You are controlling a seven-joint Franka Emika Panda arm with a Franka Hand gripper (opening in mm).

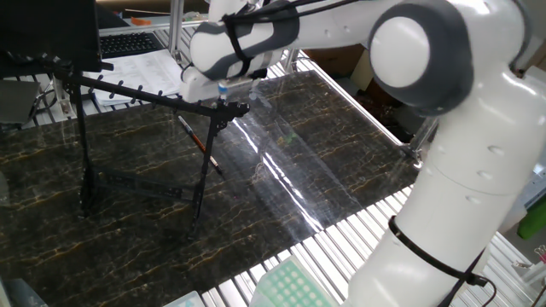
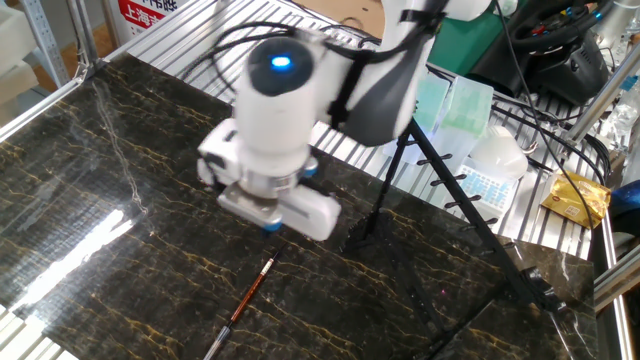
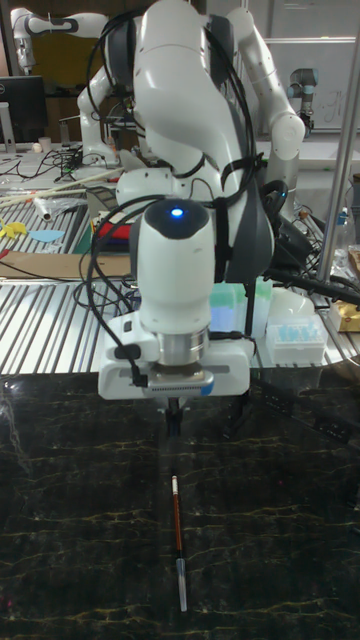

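A slim pen-like stick [image 3: 178,523], brown-red with a pale end, lies on the dark marbled table [image 3: 85,533]. In exterior view 2 the same stick [image 2: 250,292] lies just in front of the hand. My gripper [image 3: 174,427] points down above the table, close to the stick's far end and apart from it. Its dark fingers blend into the tabletop, so their spacing is unclear. Beside the hand stands a black rack [image 1: 145,92] with a pegged top bar; in exterior view 1 its bar crosses in front of the hand.
Green and clear boxes [image 2: 465,105], a white tip box [image 2: 485,190] and a yellow packet [image 2: 577,197] sit on the slatted metal strip near the arm's base. A glossy clear sheet [image 1: 273,166] covers part of the table. Much of the tabletop is bare.
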